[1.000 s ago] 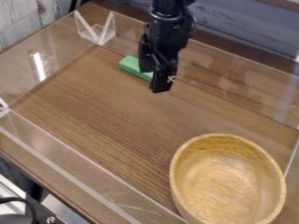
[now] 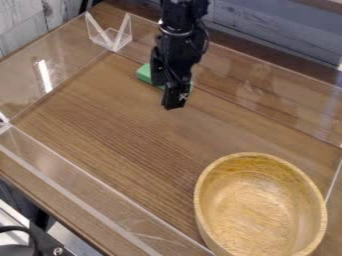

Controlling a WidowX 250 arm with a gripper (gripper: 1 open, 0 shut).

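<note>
My black gripper (image 2: 171,92) hangs from the dark arm near the back middle of the wooden table (image 2: 134,160), open, with its fingers pointing down. It is just in front of a green block (image 2: 146,73), which it partly hides; whether they touch I cannot tell.
A large pale yellow bowl (image 2: 261,215) stands at the front right. A clear plastic corner piece is at the back left. A wall runs along the back. The middle and left front of the table are clear.
The arm and gripper have shifted a little left toward the green block, now covering more of it.
</note>
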